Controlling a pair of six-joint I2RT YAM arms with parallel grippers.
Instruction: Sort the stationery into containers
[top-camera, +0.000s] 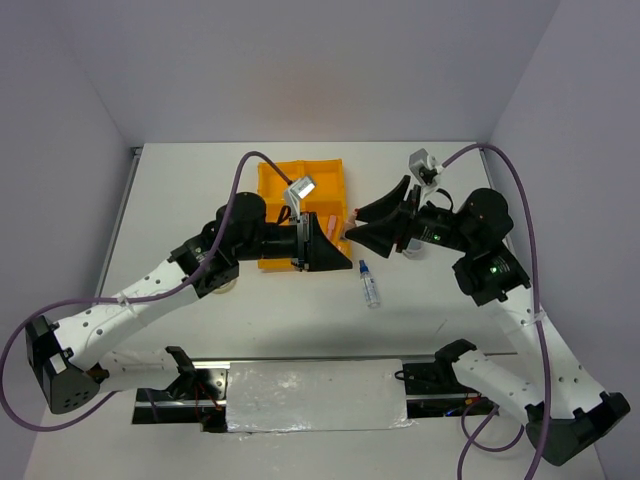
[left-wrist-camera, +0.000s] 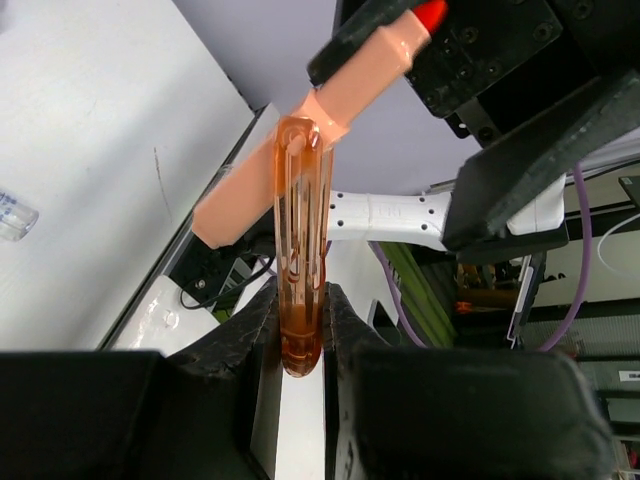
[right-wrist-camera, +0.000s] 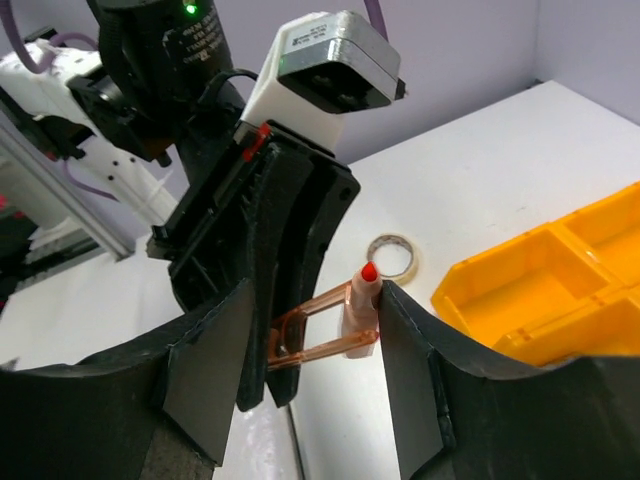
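My left gripper is shut on the clear orange loop (left-wrist-camera: 302, 240) of a peeler-shaped item. Crosswise at the loop's far end sits its pink bar (left-wrist-camera: 370, 80), tipped in red. Around that bar stands my right gripper, its fingers apart; the bar (right-wrist-camera: 361, 310) shows near its right-hand finger (right-wrist-camera: 410, 370). Whether they touch I cannot tell. From above, both grippers meet over the right side of the yellow compartment tray (top-camera: 301, 167). A pink object (top-camera: 331, 226) lies in the tray. To its right, a clear bottle-like item with a blue cap (top-camera: 370, 288) rests on the table.
Partly hidden by the right arm is a whitish round container (top-camera: 413, 249). A tape roll (right-wrist-camera: 392, 257) lies on the table beside the left arm. The front of the white table (top-camera: 290, 325) is clear.
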